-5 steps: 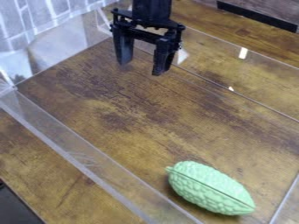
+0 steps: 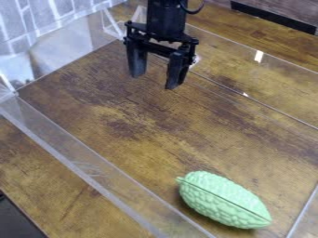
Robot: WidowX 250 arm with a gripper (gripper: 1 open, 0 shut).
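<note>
My black gripper hangs over the back left part of the wooden board, its two fingers apart with nothing visible between them. A pale green, bumpy, elongated toy lies at the front right, well away from the gripper. A small whitish item behind the right finger is mostly hidden and too small to identify.
Low clear plastic walls border the work area. A grey and white brick-patterned backdrop is at the back left. The middle of the board is clear.
My gripper has shifted slightly to the right over the last second. The green toy has not moved.
</note>
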